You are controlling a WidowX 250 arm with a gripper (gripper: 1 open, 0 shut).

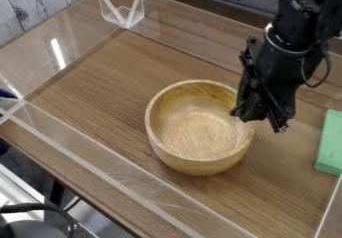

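Observation:
A round wooden bowl [194,132] sits on the wooden table [100,87], empty as far as its inside shows. My black gripper [243,113] is low at the bowl's right rim, angled down from the upper right. Its fingers look shut, with nothing visible between them; whether they touch the rim I cannot tell.
A green object [329,142] lies at the right edge. Clear plastic pieces [123,12] stand at the back left, and clear strips run along the left and front edges. The left part of the table is clear. A dark object [34,219] is at the lower left.

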